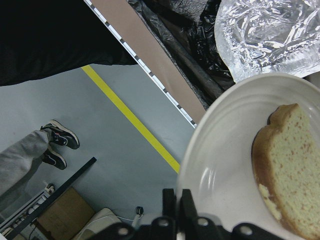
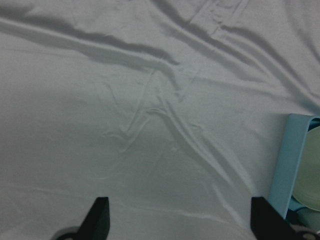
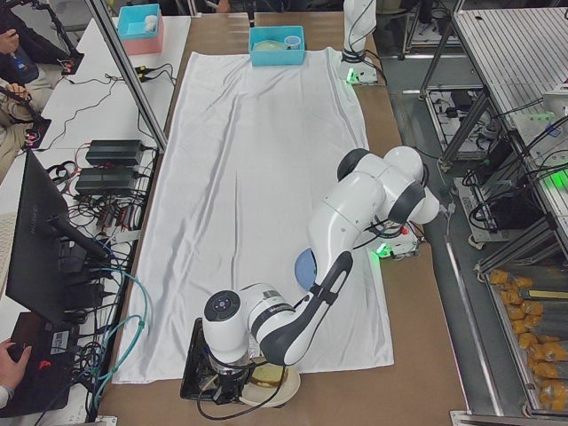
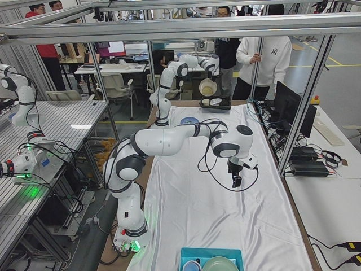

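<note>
My left gripper is shut on the rim of a cream plate [image 1: 215, 150] that holds a slice of bread [image 1: 285, 170]. In the camera right view this plate [image 4: 207, 87] is tilted above a black tray [image 4: 208, 106]. The left wrist view shows crumpled foil [image 1: 265, 35] on black plastic beyond the plate. My right gripper stands open over the white cloth, left of a light blue bin [image 2: 289, 160] in its own wrist view.
A blue plate [image 3: 304, 269] lies on the cloth beside the left arm. The blue bin [image 4: 186, 259] holds a green plate and a cup. Most of the cloth is clear. People stand beyond the table.
</note>
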